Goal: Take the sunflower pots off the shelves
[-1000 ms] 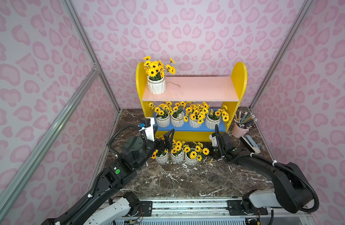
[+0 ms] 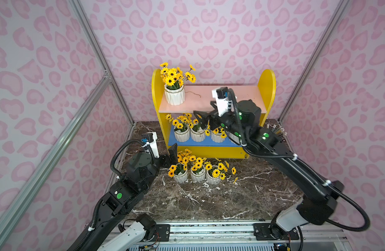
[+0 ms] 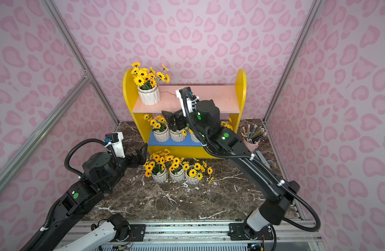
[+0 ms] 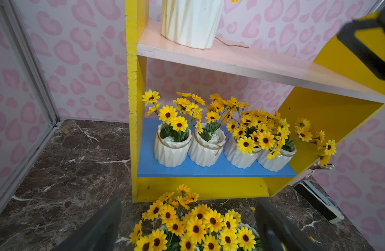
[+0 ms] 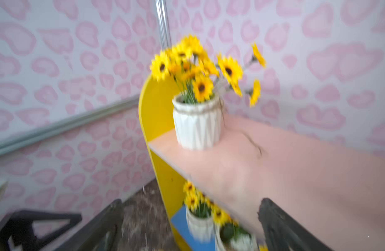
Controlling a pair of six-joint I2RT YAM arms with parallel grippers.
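A white pot of sunflowers point(image 5: 197, 125) stands at the left end of the pink top shelf point(image 2: 226, 98). Several more, among them the leftmost potted sunflower point(image 4: 171, 150), line the blue middle shelf point(image 4: 188, 170). On the table in front stand three: a left pot point(image 2: 180, 177), a middle pot point(image 2: 198, 176) and a right pot point(image 2: 213, 180). My right gripper is open and empty, raised before the top shelf, to the right of its pot. Low at the left, my left gripper is open near the table pots, its fingers apart and blurred.
The shelf's yellow side panels point(image 2: 265, 90) rise above the top shelf. A pink holder of sticks point(image 3: 251, 145) and a dark-and-white box point(image 4: 320, 200) stand to the right. The front of the marble table point(image 2: 242, 200) is otherwise clear.
My right gripper has risen from low at the right to the height of the top shelf and moved left. My left gripper has drawn back slightly to the left. The pots stay in place.
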